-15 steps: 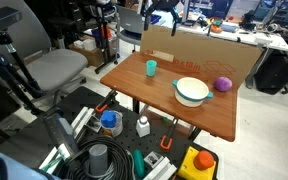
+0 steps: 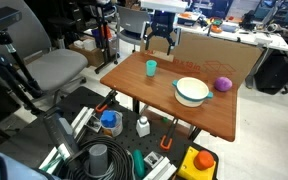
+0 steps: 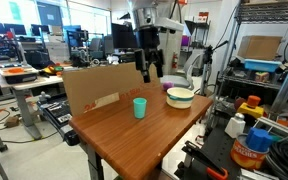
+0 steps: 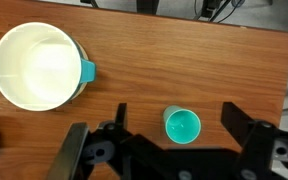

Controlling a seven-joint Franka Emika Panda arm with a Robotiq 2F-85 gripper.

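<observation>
A teal cup [image 2: 151, 68] stands upright on the brown wooden table; seen from above in the wrist view, the cup [image 4: 182, 126] is empty. My gripper hangs above the table with its fingers spread wide, the cup lying in line between its fingers from this angle. In the second exterior view the gripper [image 3: 148, 72] is higher than the cup [image 3: 140, 108] and clear of it. Nothing is held. A cream pot with teal handles [image 2: 192, 91] rests on the table to one side.
A purple ball-like object [image 2: 223, 84] lies past the pot. Cardboard panels [image 2: 212, 56] rise along the table's back. Bare wood [image 2: 134, 84] surrounds the cup. Bottles, cables and tools crowd the area in front.
My gripper has come down toward the table over the last second in the first exterior view. Cup, pot and purple object have stayed put.
</observation>
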